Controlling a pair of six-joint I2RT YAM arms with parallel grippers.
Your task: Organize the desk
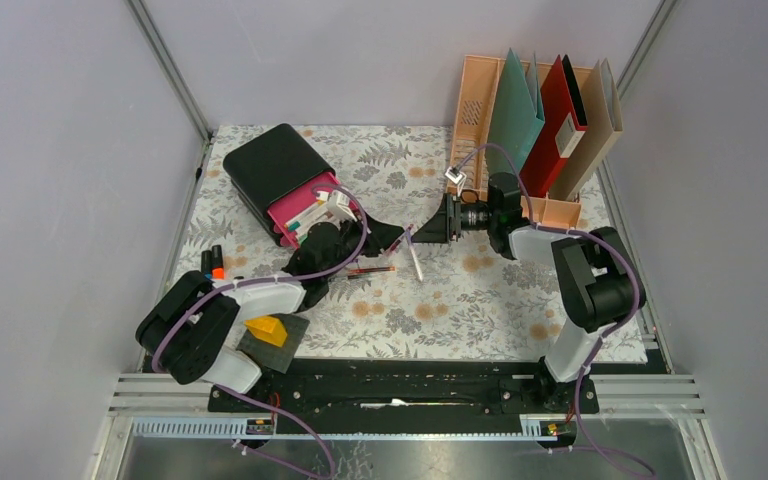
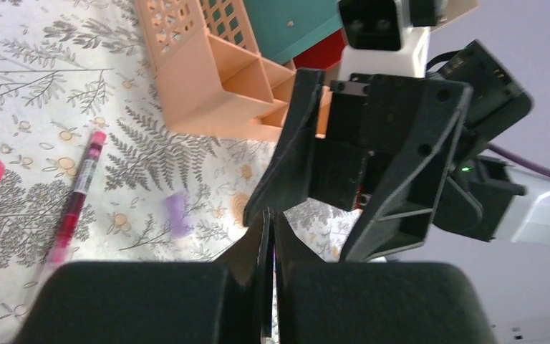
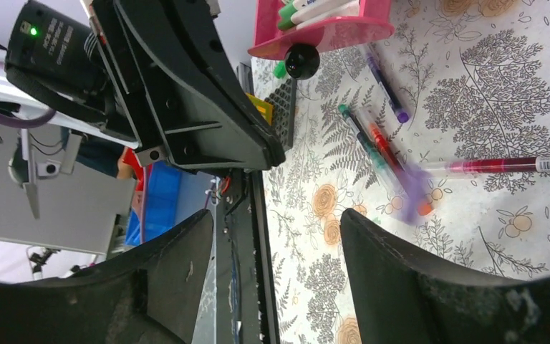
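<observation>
Near the middle of the desk, my left gripper and right gripper face each other closely. The left fingers meet at their tips, and nothing clear shows between them. The right fingers stand apart with only desk visible in the gap. A white-purple pen slants forward from between the two grippers; a purple blur shows in both wrist views, and whether it touches a gripper cannot be told. A red pen lies on the desk, as do a green-capped pen, an orange-red pen and a purple pen.
The black box with its pink drawer of markers stands back left. An orange rack with folders fills the back right. A yellow block sits on a grey pad at front left. The front right desk is clear.
</observation>
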